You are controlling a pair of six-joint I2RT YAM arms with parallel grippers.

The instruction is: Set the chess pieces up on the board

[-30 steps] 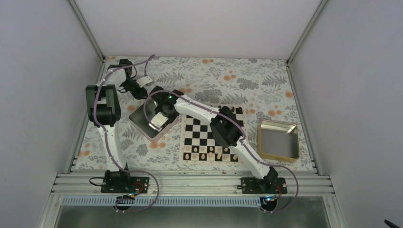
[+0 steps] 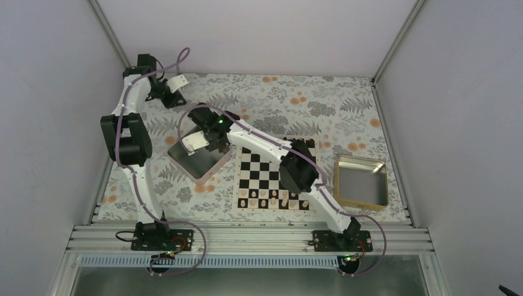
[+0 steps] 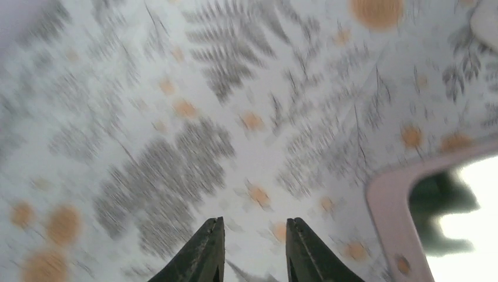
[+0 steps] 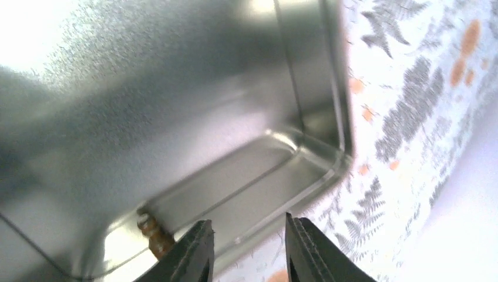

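The chessboard lies in the middle of the table. Light pieces stand along its near side; a few dark pieces show at the far edge, partly covered by my right arm. Over the grey tray left of the board hangs my right gripper, open, its fingers apart and empty. A dark brown piece lies near the tray's wall, left of those fingers in the right wrist view. My left gripper is open and empty above bare tablecloth, behind the tray.
A gold-rimmed tray on the right looks empty. My right arm crosses over the board's far left part. Clear cloth stretches along the back of the table.
My left gripper has drawn back and left, away from the tray's far corner. My right gripper has shifted left and a little back over the tray.
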